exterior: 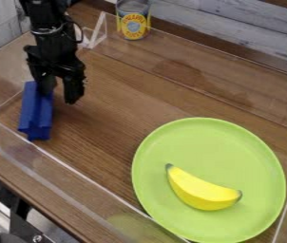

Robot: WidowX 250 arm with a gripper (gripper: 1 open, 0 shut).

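Note:
My black gripper [55, 78] hangs over the left side of the wooden table, its fingers open and pointing down at the upper part of a long blue block [34, 119]. From this angle I cannot tell whether they touch it. A yellow banana [202, 190] lies on a green plate [210, 142] at the lower right.
A can [132, 21] with a yellow label stands at the back by a white plank wall [222, 28]. The middle of the table [153, 81] is bare. Clear edging runs along the table's left and right sides.

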